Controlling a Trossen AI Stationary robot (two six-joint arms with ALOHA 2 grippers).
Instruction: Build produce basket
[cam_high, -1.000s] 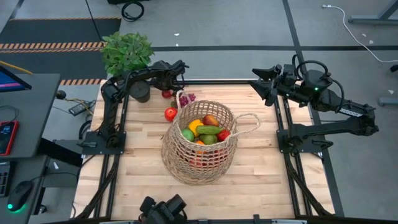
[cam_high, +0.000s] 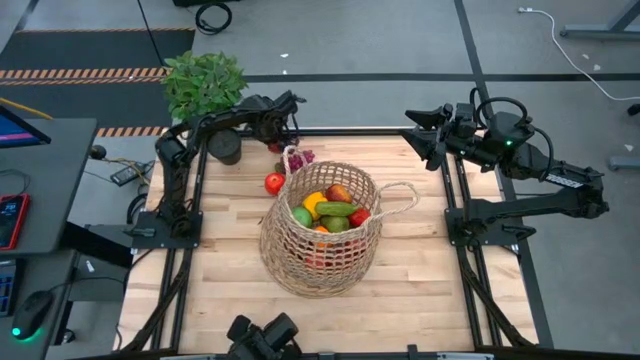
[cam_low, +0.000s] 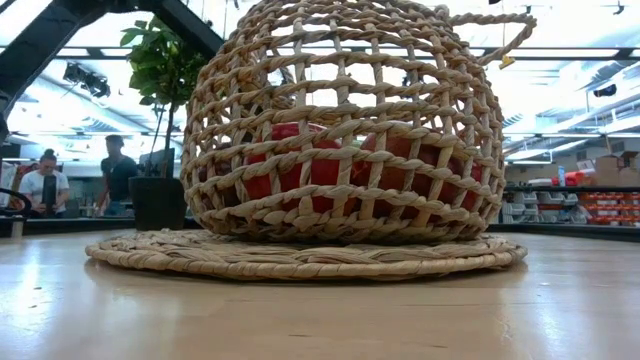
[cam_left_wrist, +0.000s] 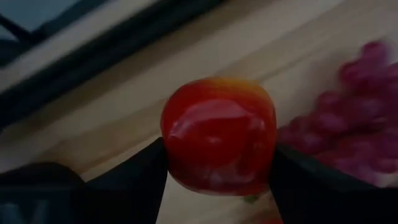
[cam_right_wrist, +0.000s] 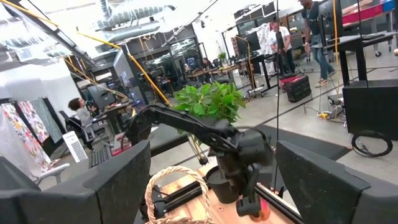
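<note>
A red apple (cam_left_wrist: 217, 137) with a yellow-orange patch is gripped by my left gripper, one dark finger on either side. From above, this apple (cam_high: 275, 147) is partly hidden under the left arm at the back of the table. The woven basket (cam_high: 285, 250) stands upright mid-table, holding several fruits and vegetables, among them a green cucumber (cam_high: 336, 208). Left of the basket lies a red tomato (cam_high: 274, 183); purple-red grapes (cam_left_wrist: 367, 93) lie behind it. Far from the basket, over the right edge, my right gripper is open and empty.
A potted plant in a black pot (cam_high: 225, 147) stands at the back left, close to the left arm. The basket's looped handles (cam_high: 402, 190) stick out at its rim. Bare tabletop (cam_high: 425, 280) lies right of the basket.
The apple stays in my left gripper while the left arm has shifted slightly at the back of the table. The right arm is still.
</note>
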